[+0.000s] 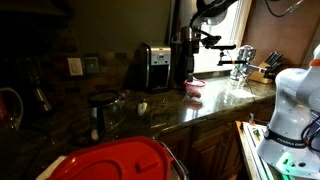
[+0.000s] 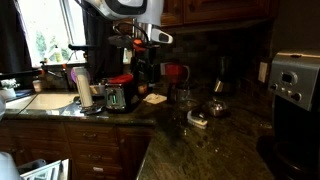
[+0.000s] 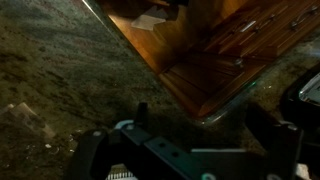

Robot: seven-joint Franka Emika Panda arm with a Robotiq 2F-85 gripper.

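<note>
My gripper [image 1: 190,74] hangs pointing down above the dark stone counter, towards its window end, with air beneath it. From the side it stands near the toaster in the second exterior view. In the wrist view two dark fingers stand well apart at the lower left and lower right. Between them are only the counter's edge and the brown wooden cabinets [image 3: 215,65] below; no object is held. A red bowl [image 1: 196,87] sits on the counter behind and below the gripper in the first exterior view.
A large red tray [image 1: 115,162] fills the near left. A black coffee maker [image 1: 104,110] and a silver toaster [image 1: 158,68] stand along the wall. A small pale item [image 2: 197,119] lies on the counter, with bare stone in front of it.
</note>
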